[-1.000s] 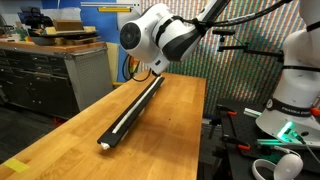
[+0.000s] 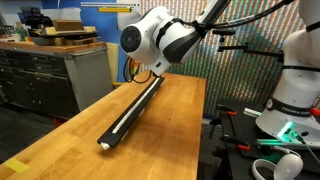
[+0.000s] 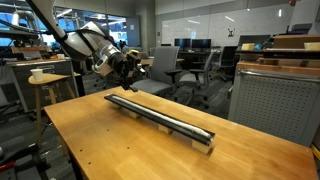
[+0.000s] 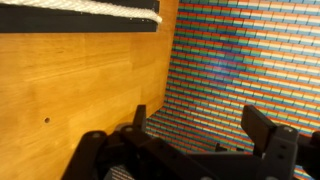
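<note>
A long black bar [image 3: 160, 116] lies on the wooden table, propped on small wooden blocks. Along its top runs a white rope [image 4: 90, 7], whose end shows near the bar's end in the wrist view. My gripper stands open with nothing between its fingers. From the second exterior view, the arm [image 3: 105, 55] reaches over the table's far edge, close to the bar's far end. The wrist view places the fingers beyond the table edge, with the colourful wall behind them and the rope off to the upper left.
Bare wooden table [image 2: 80, 145] surrounds the bar. Office chairs [image 3: 195, 80] stand behind the table in the second exterior view. A grey cabinet [image 2: 50, 75] with items on top is beyond it. Yellow tape [image 2: 16, 165] marks the table's near left.
</note>
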